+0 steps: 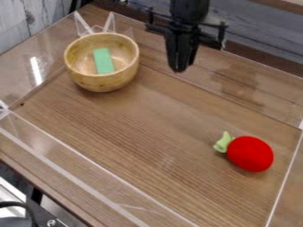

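Observation:
The black gripper (182, 58) hangs over the back middle of the wooden table, right of a wooden bowl (120, 66). It is shut, with nothing visible between its fingers. A green block (103, 60) lies inside the bowl. A red tomato-like object (250, 154) with a pale green stem sits at the front right.
The middle and front left of the table (142, 160) are bare. White wire or a light object (95, 22) stands behind the bowl at the back left. A black cable shows at the lower left edge.

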